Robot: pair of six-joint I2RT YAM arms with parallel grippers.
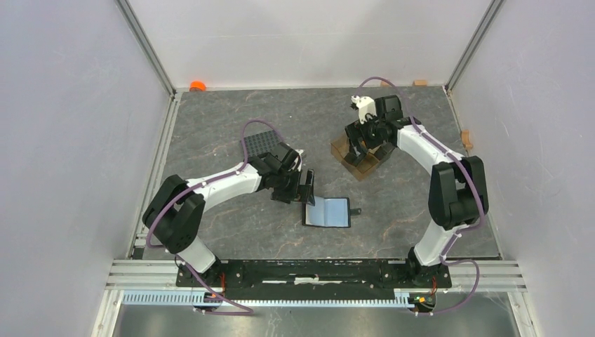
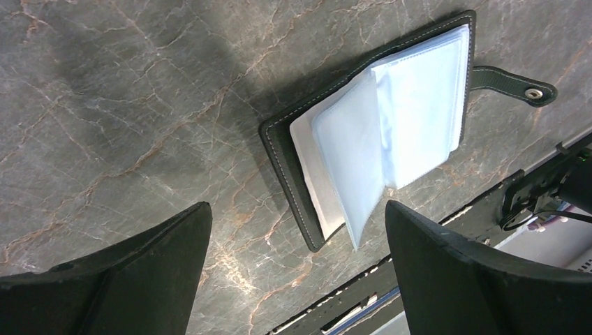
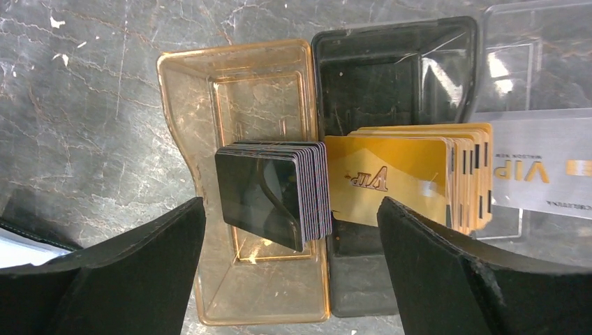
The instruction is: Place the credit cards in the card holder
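Observation:
The card holder [image 2: 419, 105] lies spread on the table, its pale sleeves showing and its snap strap [image 2: 513, 85] pointing away. One sleeve [image 2: 352, 139] stands partly raised. Above the holder's left side, my left gripper is open and empty. In the right wrist view, a stack of black cards [image 3: 262, 195] leans in the amber tray, and yellow VIP cards [image 3: 391, 171] rest in the dark tray beside it. A silver VIP card [image 3: 541, 160] lies in the clear tray. My right gripper hangs open over the trays, nothing between its fingers.
The amber tray [image 3: 262, 63], dark tray [image 3: 391, 42] and clear tray [image 3: 516, 42] stand side by side. A dark ridged mat [image 1: 260, 142] lies at the left of the table. Bare tabletop separates holder and trays.

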